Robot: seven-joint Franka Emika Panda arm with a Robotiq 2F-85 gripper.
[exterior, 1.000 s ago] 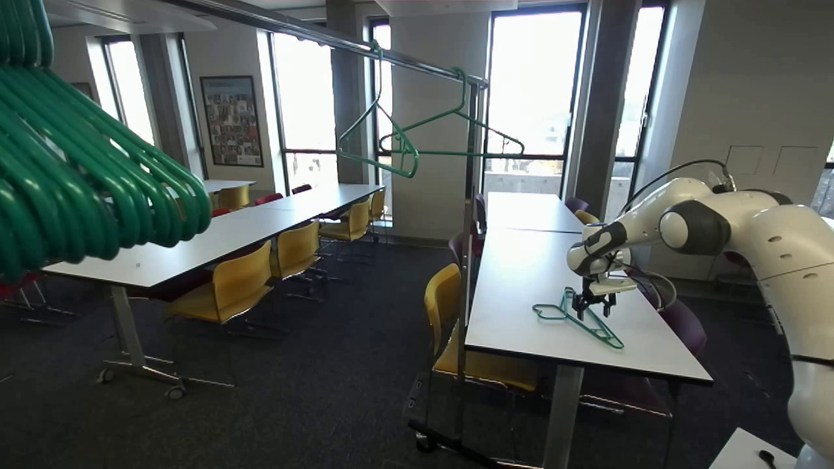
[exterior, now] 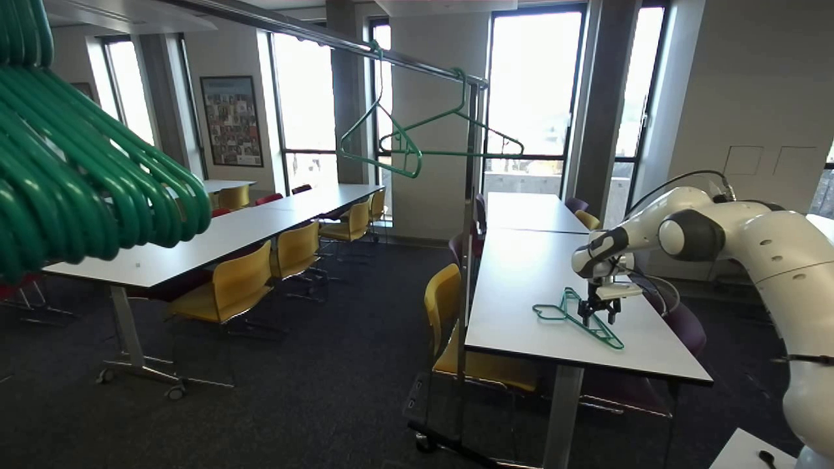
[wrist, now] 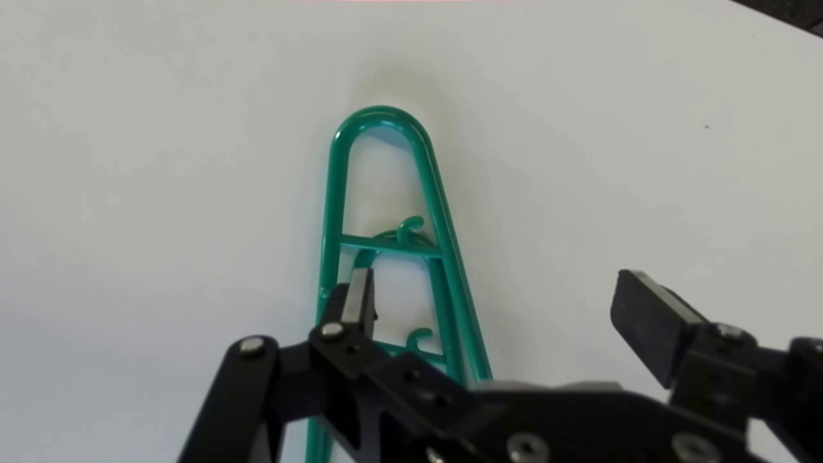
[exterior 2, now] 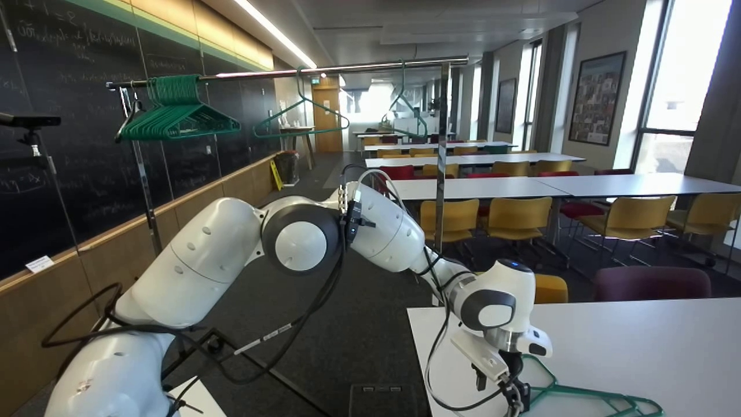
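Green plastic hangers lie flat on the white table (exterior: 516, 312), where my gripper (exterior: 599, 316) is low above them. In the wrist view two nested ends show, the outer hanger (wrist: 333, 181) reaching farther out than the inner one (wrist: 443, 297). My gripper is open with its fingers wide apart. Its left finger (wrist: 359, 297) overlaps the hangers' left side in this view, while the right finger (wrist: 648, 316) is over bare table. Whether the left finger touches a hanger I cannot tell. Lower parts of the hangers are hidden behind the gripper.
A metal rail (exterior 2: 361, 68) on a stand carries a dense bunch of green hangers (exterior 2: 180, 114) at one end. Two more hang apart, one being a green hanger (exterior 2: 300, 131). Chairs, such as a yellow chair (exterior: 444, 305), line the table; much of its top is clear.
My gripper has shifted slightly right and a little lower over the table. The hangers on the table look unmoved. One hanger on the rail has swung very slightly.
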